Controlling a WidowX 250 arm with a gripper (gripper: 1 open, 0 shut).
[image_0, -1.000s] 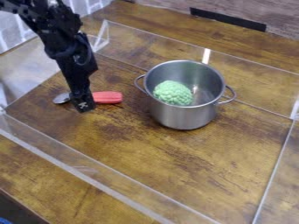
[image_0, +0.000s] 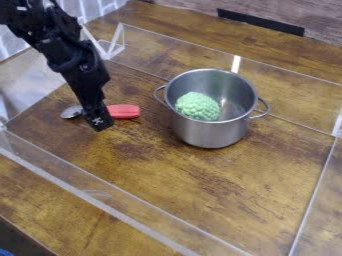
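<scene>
My black gripper (image_0: 90, 117) comes down from the upper left and stands open low over the table, at a red-handled utensil (image_0: 120, 111) with a silver end lying on the wood. The gripper partly covers the utensil's middle. To the right stands a steel two-handled pot (image_0: 218, 125) with a pale green bumpy object (image_0: 195, 106) inside.
The wooden table (image_0: 174, 190) is clear in front of the pot, but a dark object lies behind it. Clear, see-through edges or panels border the work area on several sides.
The gripper and arm have shifted slightly. The utensil and pot look unchanged.
</scene>
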